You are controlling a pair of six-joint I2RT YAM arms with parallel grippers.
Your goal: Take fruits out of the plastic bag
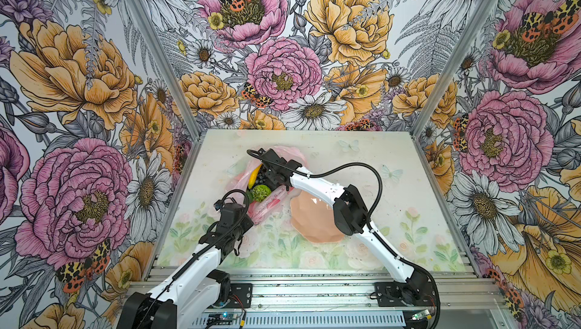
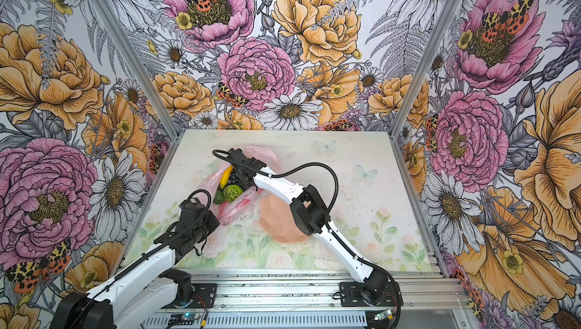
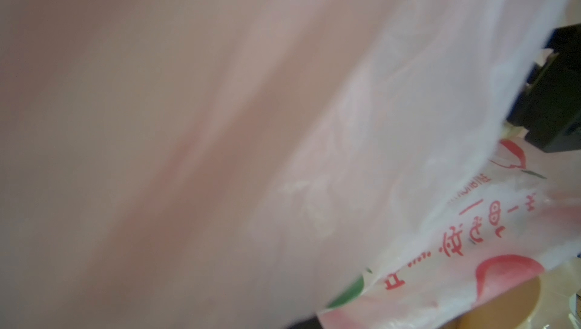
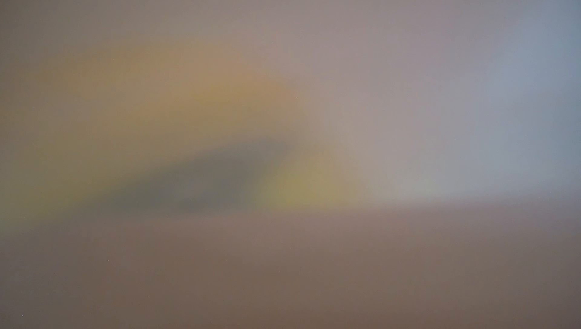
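Note:
A pink translucent plastic bag lies open on the table, holding a yellow banana, dark grapes, a bumpy green fruit and a darker green fruit. My left gripper is shut at the bag's near-left edge; its fingertips are hidden. Bag film fills most of the left wrist view. From the right, my right gripper reaches down over the grapes, beside the banana. Its fingers are hidden, and the right wrist view shows only a blurred yellow shape behind something close.
A peach-coloured faceted plate sits right of the bag, partly under my right forearm. The table is otherwise clear on the right side and along the back.

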